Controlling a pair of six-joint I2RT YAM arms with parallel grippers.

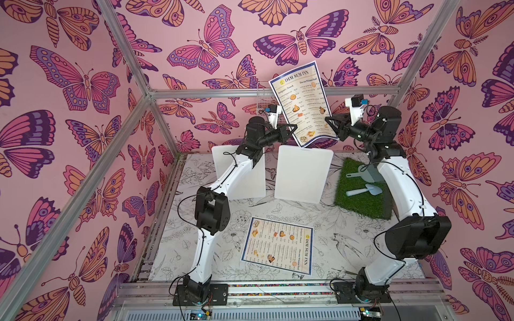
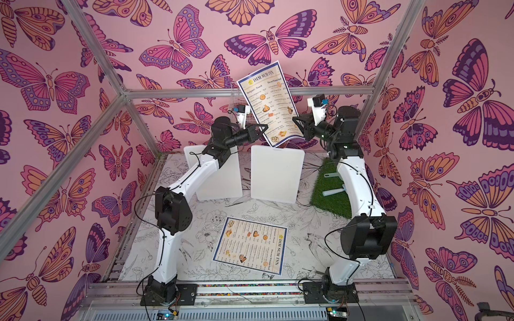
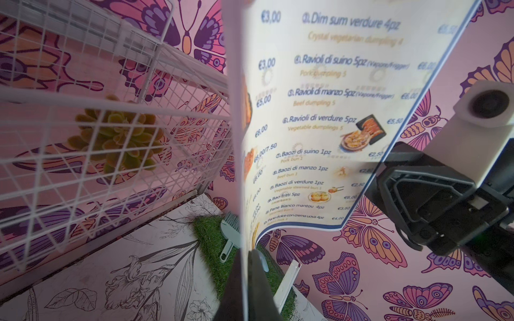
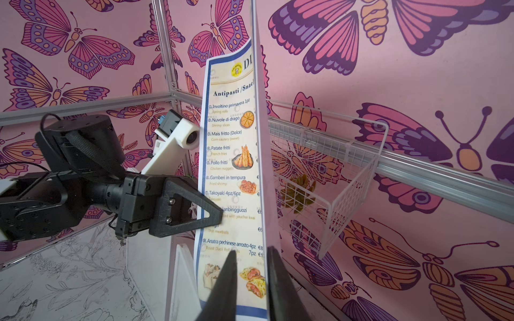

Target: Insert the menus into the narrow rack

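One Dim Sum Inn menu (image 1: pixel 303 104) is held up in the air between my two arms, its lower part curling. At its left edge, my left gripper is shut on the sheet. On the right edge, my right gripper has its fingers parted, with the menu running between them near one finger. A second menu (image 1: pixel 278 246) lies flat on the table's front half. The white wire rack (image 4: pixel 334 187) hangs on the back rail behind the raised menu, which hides part of it in the top views.
A yellow-green succulent (image 3: pixel 115 136) shows through the rack's wires. Two white panels (image 1: pixel 303 174) stand towards the table's back. At the right, a grass mat (image 1: pixel 348 206) carries small garden tools. Bare table surrounds the flat menu.
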